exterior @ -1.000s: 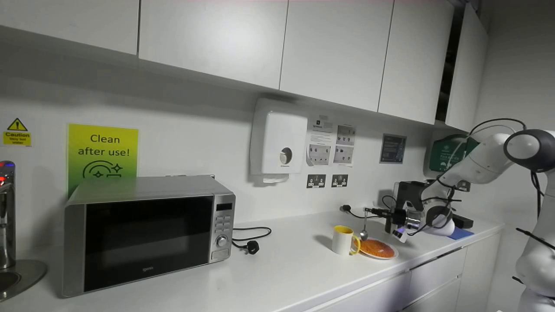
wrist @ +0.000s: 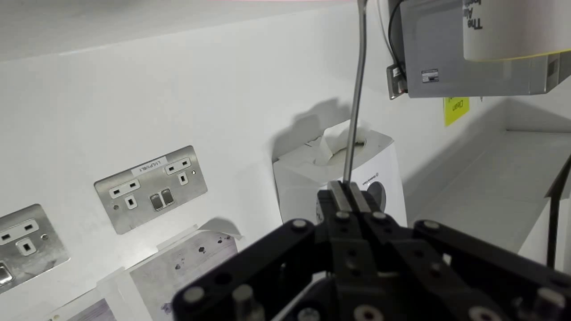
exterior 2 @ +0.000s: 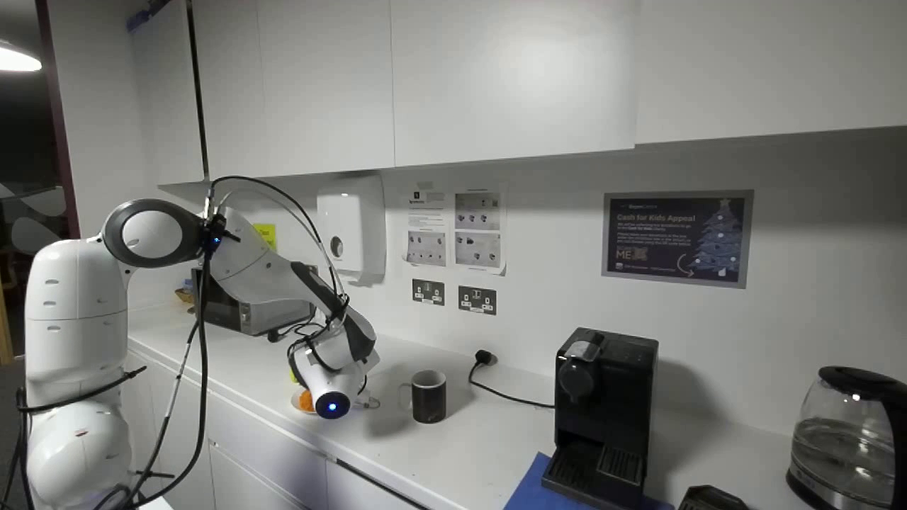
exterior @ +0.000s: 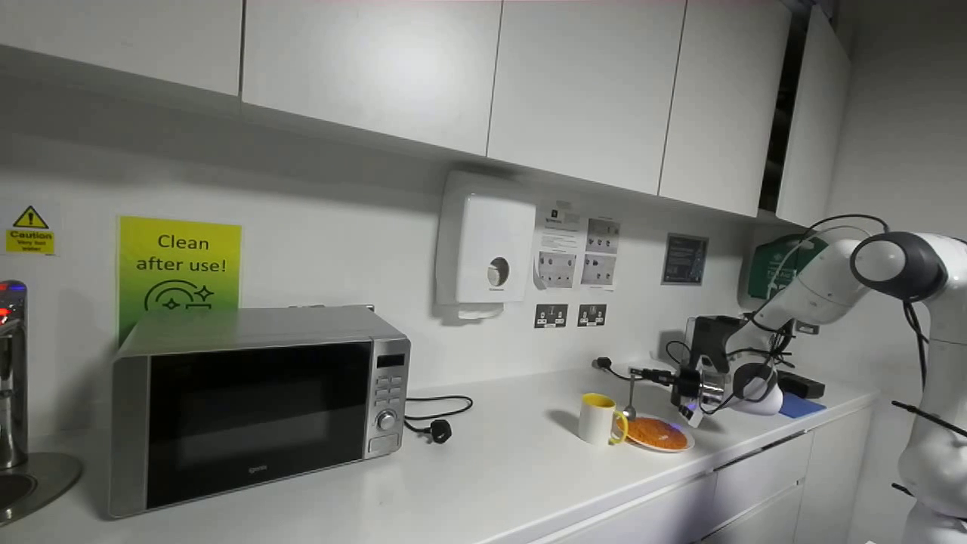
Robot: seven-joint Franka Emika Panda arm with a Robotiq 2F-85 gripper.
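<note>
My gripper is shut on the thin handle of a metal spoon, which hangs bowl down. In the wrist view the spoon's handle runs out from between the closed fingertips; its bowl is out of that frame. Below and just right of the bowl lies a white plate covered with something orange. Close on the left stands a white mug with a yellow inside and handle. Whether the bowl touches the plate or its contents cannot be made out.
A dark mug and a black coffee machine stand farther along the counter, with a glass kettle beyond. The microwave is at the left. Clear counter lies between it and the white mug. Wall cupboards hang overhead.
The arm has shifted slightly left in exterior view 1, bringing the hanging spoon a little closer to the white mug. The mug and plate have not moved.
</note>
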